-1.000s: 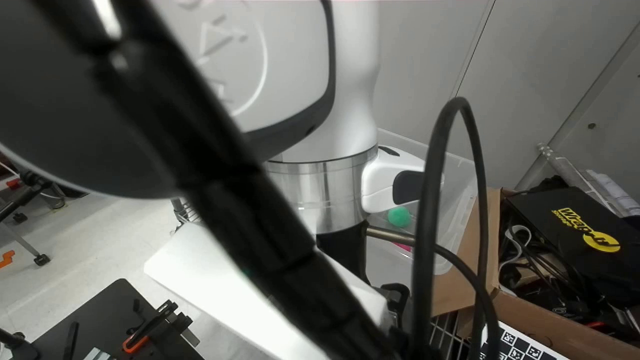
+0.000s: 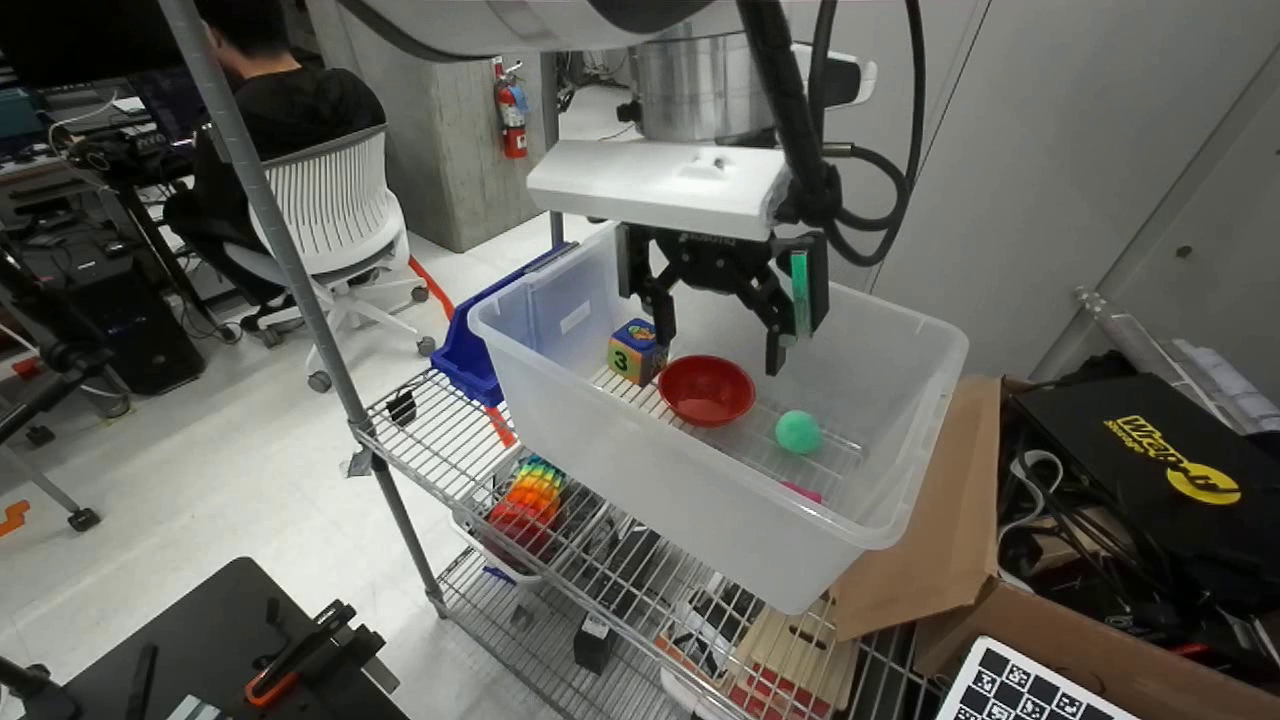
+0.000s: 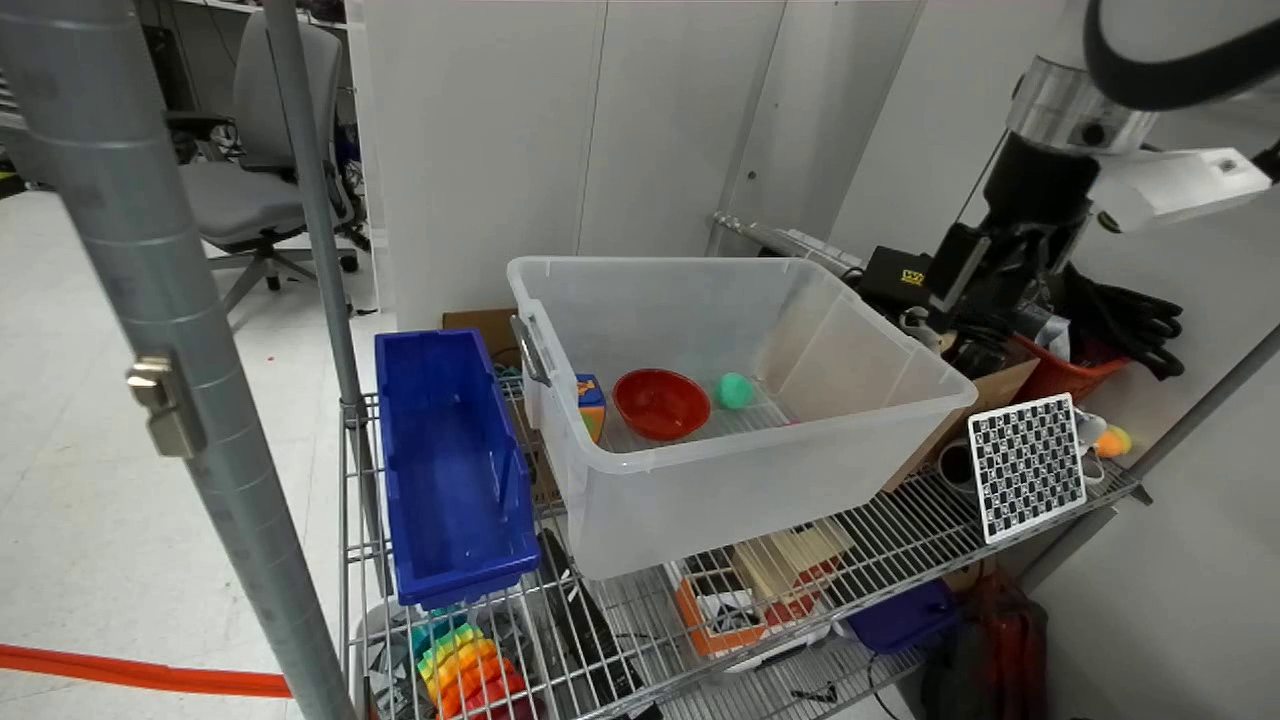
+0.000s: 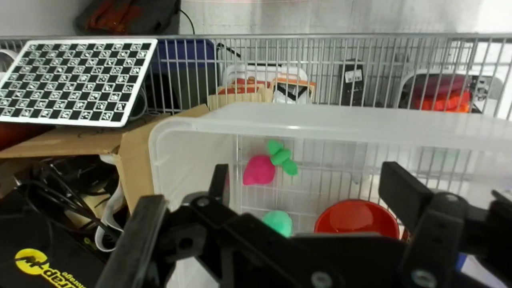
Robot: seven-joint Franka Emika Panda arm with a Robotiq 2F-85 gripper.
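Note:
My gripper stands open above the clear plastic bin, nothing between its fingers. Inside the bin a red bowl sits beside a coloured number block. A green ball lies on the bin floor near the bowl. In the wrist view a pink toy with a green top rests toward one corner; the ball and bowl show between the spread fingers. The second exterior view shows the blue tray empty, next to the bin.
A cardboard box with cables and a black case adjoins the bin. A checkered board leans on the wire shelf. The bin's raised walls surround the toys. Several items fill the lower shelf.
The arm has moved up and back from the near side of the view to over the bin. The bin's contents, largely hidden before, are now visible.

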